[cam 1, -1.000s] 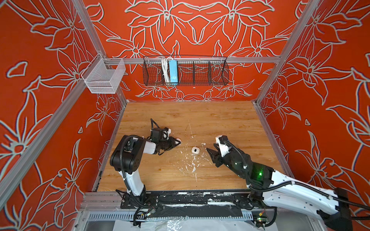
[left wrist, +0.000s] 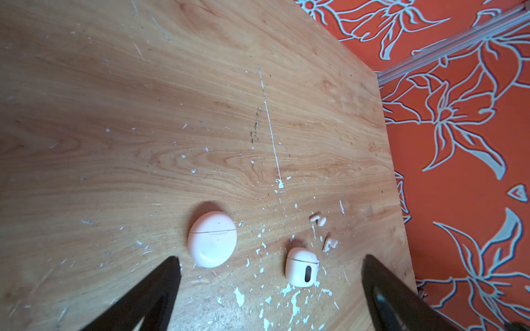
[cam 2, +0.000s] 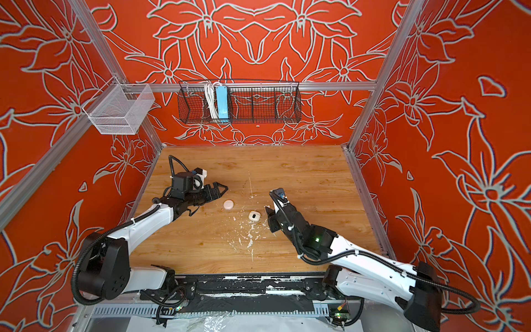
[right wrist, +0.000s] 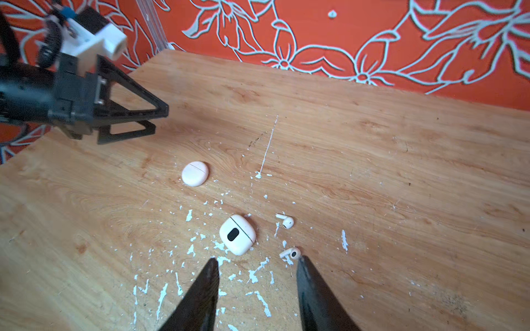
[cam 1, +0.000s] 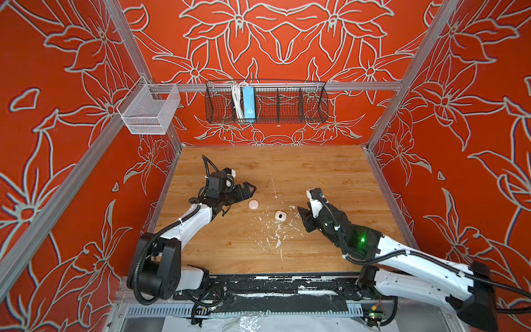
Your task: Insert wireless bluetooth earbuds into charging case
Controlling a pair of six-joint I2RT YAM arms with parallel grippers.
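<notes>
A white charging case (right wrist: 238, 234) with a dark oval mark sits on the table, its lid seam showing. Beside it two small white earbuds lie loose: one earbud (right wrist: 287, 221) farther back, another earbud (right wrist: 292, 253) nearer the right fingers. A round pale pink case (left wrist: 212, 239) rests to the left, apart from the white one. My left gripper (cam 1: 251, 189) hovers open and empty just behind and left of the pink case. Over the table, right of the white case, my right gripper is partly open with nothing between its fingers.
White scuffs (cam 1: 277, 241) mark the wood around the white case. A black wire basket (cam 1: 266, 103) on the back wall holds a blue box (cam 1: 248, 104) and a white cable. The table's back and right are clear.
My left gripper has opened and drawn back and left from the pink case, which now lies free, slightly left of where it was. The right gripper has shifted slightly.
</notes>
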